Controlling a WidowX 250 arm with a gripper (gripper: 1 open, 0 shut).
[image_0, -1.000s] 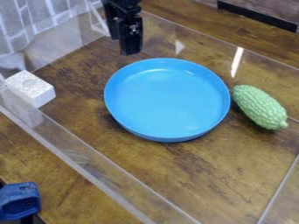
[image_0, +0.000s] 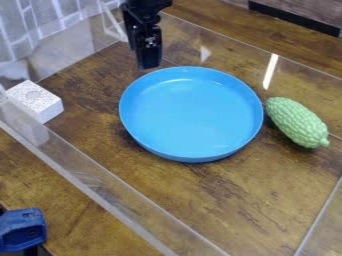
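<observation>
My gripper (image_0: 147, 56) is at the top of the view, left of centre, dark and pointing down over the wooden floor, just behind a blue plate (image_0: 190, 112). Whether its fingers are open or shut is not clear at this size. A green bumpy vegetable (image_0: 297, 121) lies to the right of the plate, and a white block (image_0: 34, 101) lies at the left.
Clear walls (image_0: 127, 178) enclose the wooden floor (image_0: 201, 200). A blue object (image_0: 19, 228) is at the lower left corner. Bare floor is otherwise free in front of the plate and left of it.
My gripper has moved slightly down. The plate, vegetable and block have not visibly moved.
</observation>
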